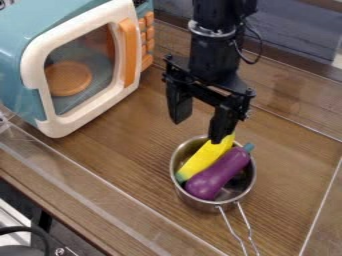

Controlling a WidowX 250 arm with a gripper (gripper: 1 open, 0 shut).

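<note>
My gripper (201,113) hangs open above a silver pot (187,196), its two black fingers spread, the right one low over the yellow banana (203,157) near the banana's upper end. The banana lies in the pot beside a purple eggplant (214,179). Nothing shows held between the fingers.
A toy microwave (40,40) with an orange plate inside stands at the left. The wooden table (100,170) is otherwise clear left of the pot. The pot's wire handle points toward the front right. A dark cable lies at the lower left.
</note>
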